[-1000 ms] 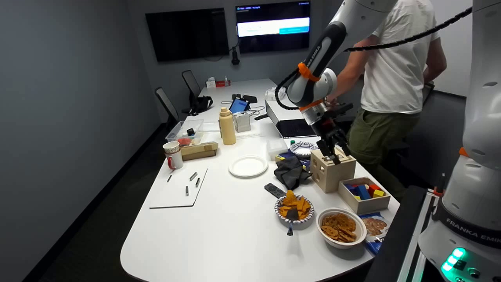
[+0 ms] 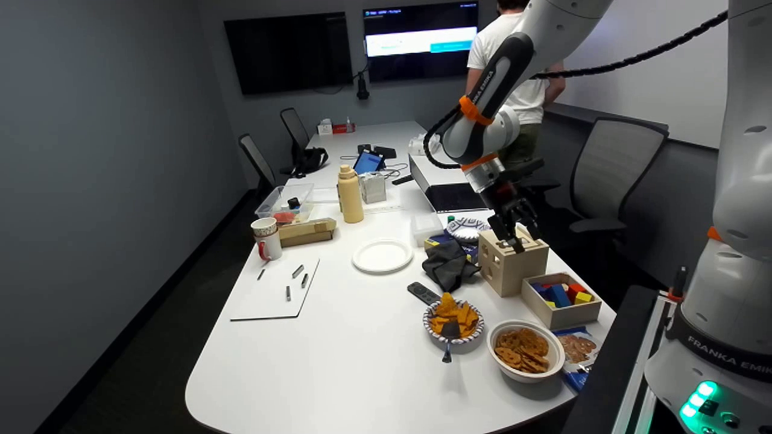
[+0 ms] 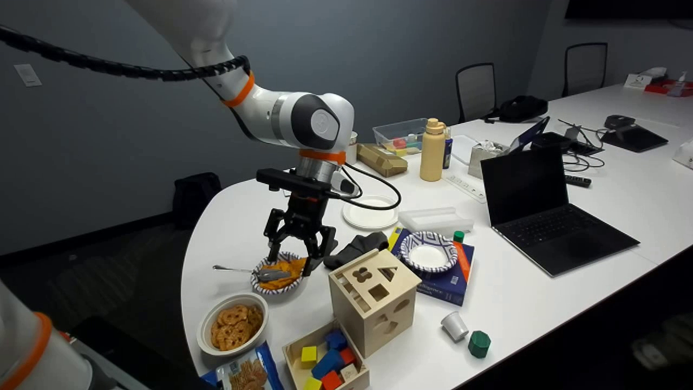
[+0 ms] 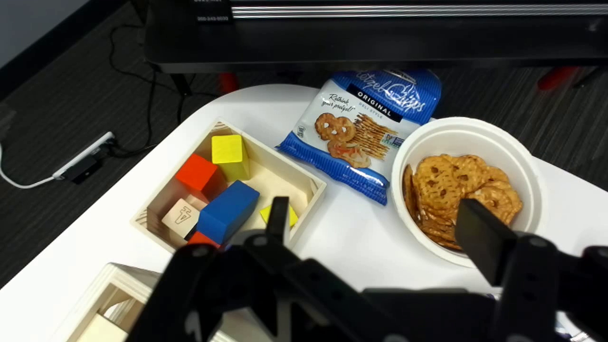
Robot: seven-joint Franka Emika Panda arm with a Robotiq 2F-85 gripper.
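My gripper (image 3: 311, 257) hangs above the table, its fingers wide open and nothing between them. In the wrist view one black fingertip (image 4: 278, 219) reaches over the near corner of a wooden tray (image 4: 288, 173), the other over a white bowl (image 4: 530, 194) of pretzel crisps (image 4: 456, 188). Blue, red, yellow and plain blocks lie in the tray, among them a blue block (image 4: 229, 211). Beside the tray stands a wooden shape-sorter box (image 3: 373, 312) with cut-out holes. A patterned bowl (image 2: 428, 325) holds orange chips (image 2: 454, 316) and a dark utensil (image 2: 449, 330).
A pretzel bag (image 4: 353, 134) lies between tray and white bowl. Near the sorter are a black cloth (image 2: 449, 265), a blue book (image 3: 445, 286) carrying a patterned plate (image 3: 429, 252), a grey cup (image 3: 455, 325) and a green block (image 3: 479, 344). The table's front left is clear.
The person in the white shirt has moved away from beside the arm toward the back of the room. The arm, gripper and table objects look unchanged.
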